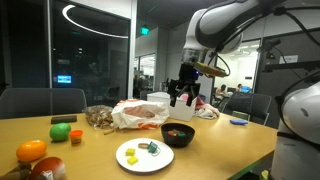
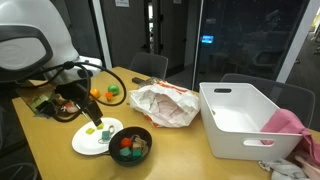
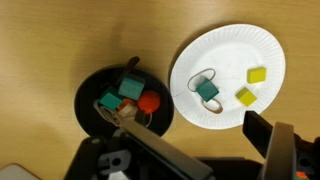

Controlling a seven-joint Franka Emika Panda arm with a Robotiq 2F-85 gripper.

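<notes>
A white paper plate [image 3: 228, 72] holds a teal block with thin wire loops [image 3: 207, 89] and two yellow blocks [image 3: 256, 75]. Beside it, a black pan [image 3: 88, 106] contains several small items, among them a red ball [image 3: 149, 101] and teal and red pieces. My gripper [image 1: 182, 101] hangs in the air above the table, near the plate and pan. Its fingers stand open, the fingers wide apart in the wrist view, and nothing shows between them.
Behind the pan lies a crumpled white and red bag [image 2: 165, 104]. A white bin [image 2: 240, 125] stands beyond the pan. A green ball [image 1: 60, 131], orange fruit [image 1: 32, 151] and a small orange cup [image 1: 76, 136] sit on the table's other side.
</notes>
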